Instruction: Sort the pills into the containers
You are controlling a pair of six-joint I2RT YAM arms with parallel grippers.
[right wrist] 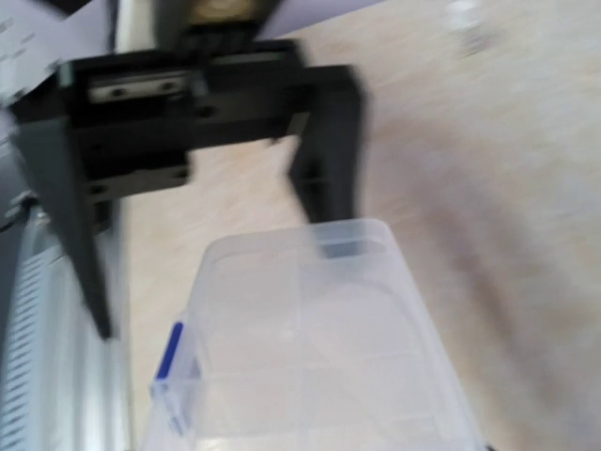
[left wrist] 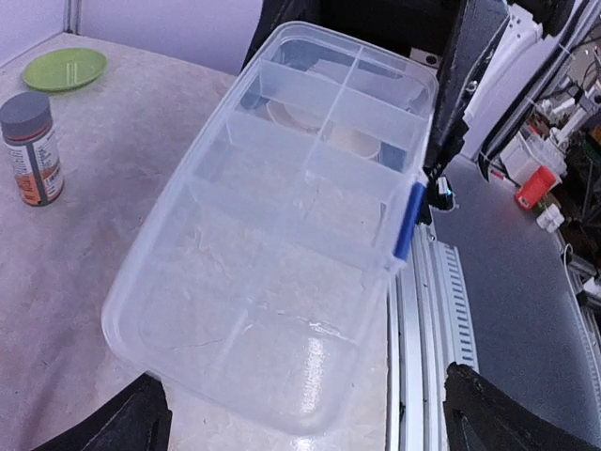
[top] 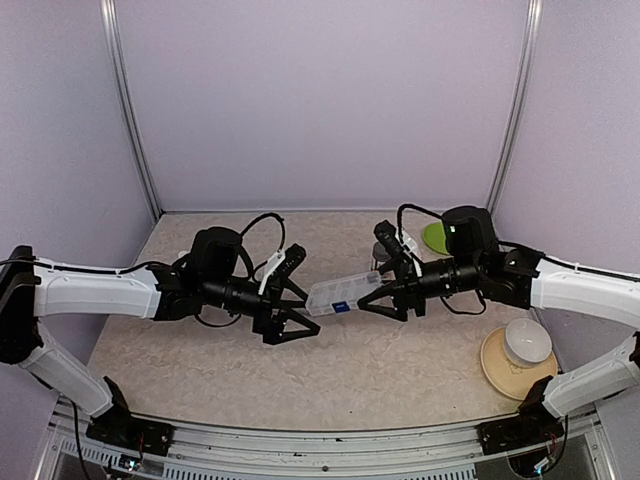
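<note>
A clear plastic compartment box (top: 345, 291) with a blue latch hangs above the table, its right end in my right gripper (top: 383, 300), which is shut on it. In the left wrist view the box (left wrist: 272, 216) fills the middle, and no pills show in its compartments. My left gripper (top: 302, 314) stands open at the box's left end; its fingers (left wrist: 488, 413) are spread wide and do not close on the box. A pill bottle (left wrist: 34, 150) with a grey cap and orange-white body stands on the table, mostly hidden behind the right arm from above.
A green plate (top: 435, 237) lies at the back right. A white bowl (top: 527, 342) sits on a tan plate (top: 494, 372) at the front right. A small clear object (right wrist: 463, 13) is blurred in the right wrist view. The table's front middle is clear.
</note>
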